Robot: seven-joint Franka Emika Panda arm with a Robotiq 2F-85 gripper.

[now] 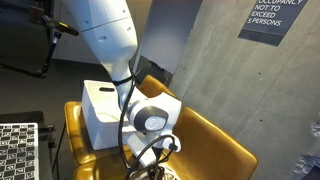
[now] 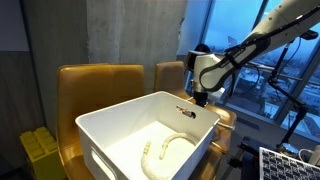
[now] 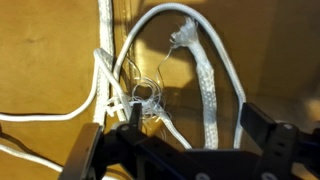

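Observation:
A braided white rope (image 3: 207,85) with a frayed end lies on the tan seat, running down between my fingertips in the wrist view. A thinner white cord (image 3: 232,75) loops around it toward my right finger. My gripper stands open above the seat, its dark fingers (image 3: 136,140) well apart. More white cord (image 3: 45,117) and a frayed tangle (image 3: 148,104) lie to the left. In the first exterior view the gripper (image 1: 150,166) is low over the seat, its fingertips hard to make out.
A white open box (image 2: 95,128) stands on the seats, with a thick white rope (image 2: 150,158) inside. In the first exterior view the box (image 1: 100,128) sits left of the arm. Tan seat backs (image 1: 215,140) rise behind.

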